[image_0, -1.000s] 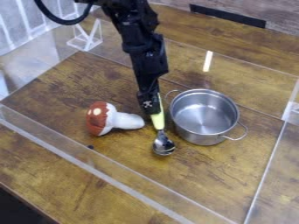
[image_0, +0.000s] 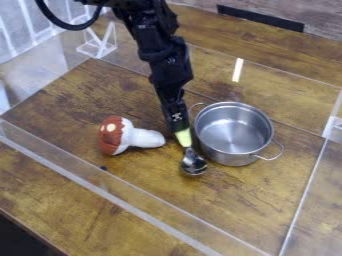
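My black gripper (image_0: 174, 118) reaches down from the top of the view to just left of a steel pot (image_0: 235, 128). Below its fingers is a pale yellow-green piece (image_0: 185, 137), with a shiny metal ladle-like head (image_0: 193, 163) at its lower end. Whether the fingertips touch it is too small to tell. A toy mushroom (image_0: 128, 136) with a red cap and white stem lies to the left of the gripper.
The wooden table (image_0: 67, 200) is clear at the lower left and upper right. A pale short strip (image_0: 238, 70) lies behind the pot. A transparent edge runs along the table's left and front.
My gripper has shifted slightly at the yellow-green piece over the last second; the pot and mushroom look unmoved.
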